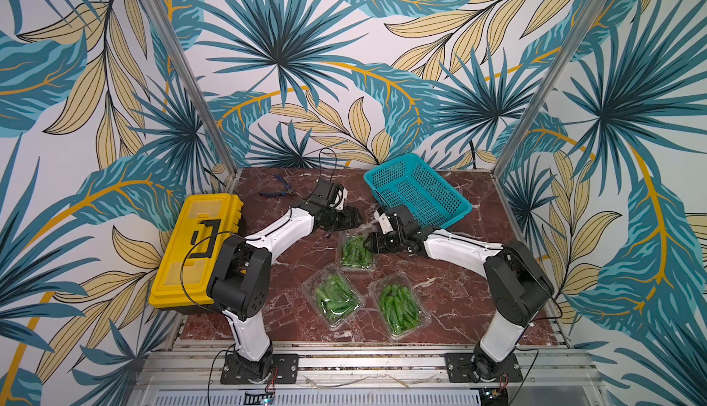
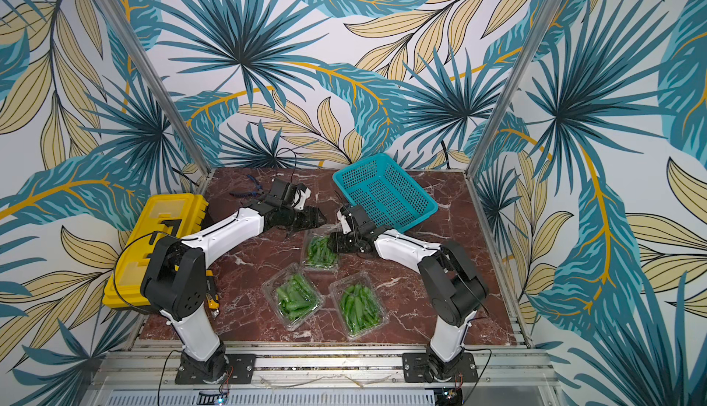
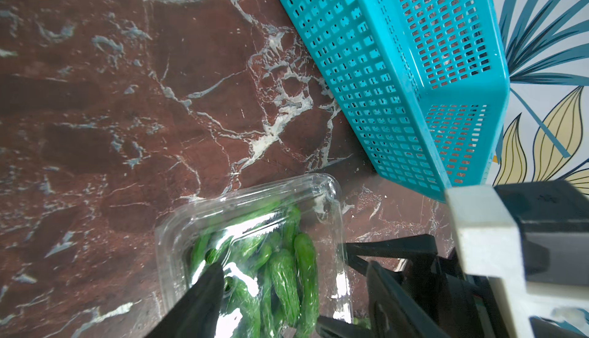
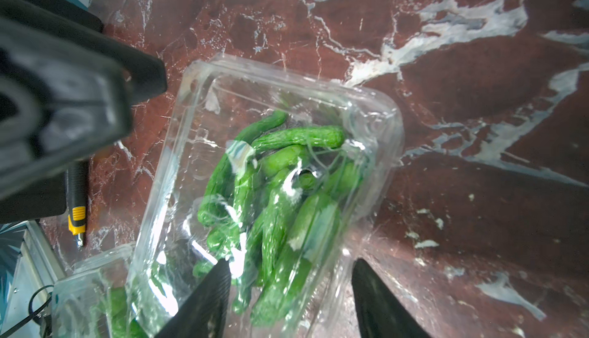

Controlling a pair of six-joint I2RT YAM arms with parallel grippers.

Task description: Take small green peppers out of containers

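Observation:
A clear plastic container of green peppers (image 4: 279, 215) sits on the table between both arms, its corner lifted or tilted too slightly to judge. My left gripper is at its far side, fingers apart over it; whether they press on plastic is unclear. My right gripper comes from the right, its fingers parted around the container's clear side wall, part open. In the left wrist view, the right fingers (image 3: 392, 246) reach the container's right rim. Two more containers of green peppers, one left (image 1: 335, 297) and one right (image 1: 398, 305), lie nearer the front.
An empty teal basket (image 1: 450, 220) stands at the back right, close behind the right arm. A yellow toolbox (image 1: 176, 273) occupies the left edge, and dark pliers (image 1: 274, 193) lie at the back left. The table's right front is otherwise clear.

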